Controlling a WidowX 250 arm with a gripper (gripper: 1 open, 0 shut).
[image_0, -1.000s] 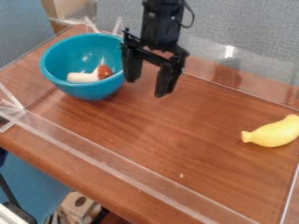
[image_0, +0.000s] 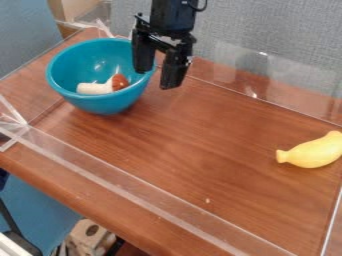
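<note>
A black gripper (image_0: 159, 62) hangs open at the top middle, beside and slightly over the right rim of a blue bowl (image_0: 75, 100), with nothing visible between its fingers. Inside the bowl lie a white object (image_0: 95, 88) and a red-orange one (image_0: 119, 82), close together. A yellow toy (image_0: 311, 152), shaped like a banana or squash, rests on the wooden table (image_0: 201, 170) at the right.
Clear plastic strips edge the table at front, left and back. A grey wall (image_0: 267, 40) stands behind. The middle of the table is free. Below the front left edge are some wooden items (image_0: 91, 236).
The gripper has moved left, and a little up, toward the bowl. The bowl, its contents and the yellow toy are unchanged.
</note>
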